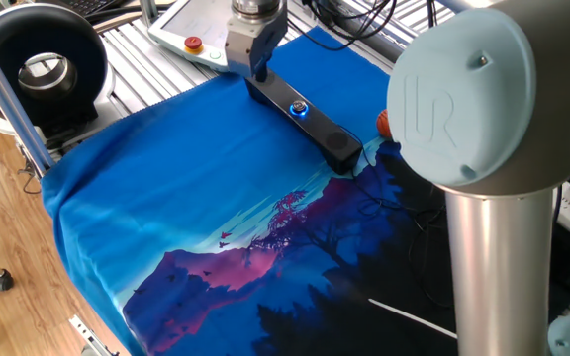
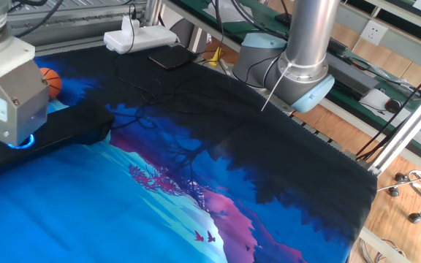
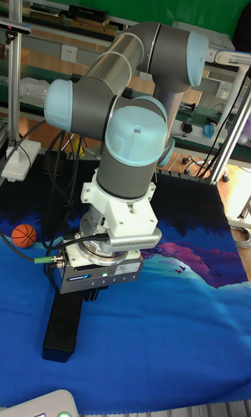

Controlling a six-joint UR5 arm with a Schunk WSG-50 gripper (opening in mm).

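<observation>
A long black speaker bar (image 1: pixel 320 135) lies on the blue printed cloth, its round knob (image 1: pixel 299 107) ringed in blue light. At the bar's far end in exterior view 1, my gripper (image 1: pixel 262 75) hangs close above or beside it; whether they touch does not show. In exterior view 2 the grey gripper body hides part of the bar (image 2: pixel 64 128), and no fingertips show. Dark fingers (image 3: pixel 91 295) point down by the bar (image 3: pixel 61 324) in exterior view 3, too small to tell how far apart they are.
An orange basketball-patterned ball (image 3: pixel 24 236) sits near the bar. Loose black cables (image 2: pixel 152 95) and a flat black object (image 2: pixel 172 57) lie on the cloth's dark part. A teach pendant with a red button (image 1: pixel 193 44) stands behind. The cloth's middle (image 1: pixel 196 168) is clear.
</observation>
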